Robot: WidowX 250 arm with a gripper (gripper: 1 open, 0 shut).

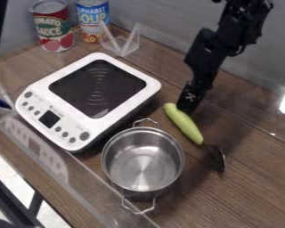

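My dark gripper [191, 96] reaches down from the upper right to the wooden table, its tip at the upper end of a long pale yellow-green object [183, 123], which lies diagonally. A dark, rounded utensil head [216, 160] shows at that object's lower end, tilted. Whether the fingers are open or shut on the object is too dark and small to tell.
A white portable cooktop [90, 98] sits at left, with a steel pot [142, 160] in front of it. A tomato sauce can [53, 28] and an alphabet soup can [93, 19] stand at the back left. The right side of the table [246, 183] is clear.
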